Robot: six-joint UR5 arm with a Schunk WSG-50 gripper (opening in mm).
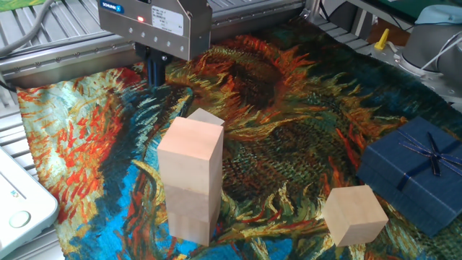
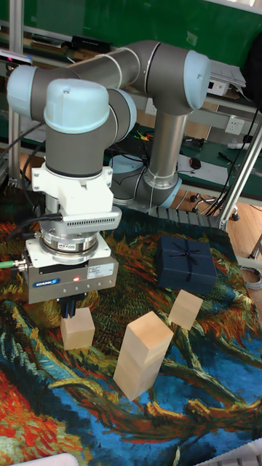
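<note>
A tower of pale wooden blocks (image 1: 189,177) stands upright on the patterned cloth; it also shows in exterior view 3. Mostly hidden behind it in exterior view 2 is another wooden block (image 1: 207,116), seen whole in the other view as a cube (image 2: 78,331). A separate wooden cube (image 1: 354,217) lies near the blue box. My gripper (image 1: 155,78) points down, beyond the tower and the half-hidden block in exterior view 2. Its dark fingers overlap the far edge of that block in exterior view 3. No block shows between them, and their gap is hard to make out.
A dark blue gift box (image 1: 415,173) with a ribbon sits at the right in exterior view 2. A white device (image 1: 22,206) lies at the left edge. Metal rails border the cloth at the back. Bare cloth lies between the tower and the loose cube.
</note>
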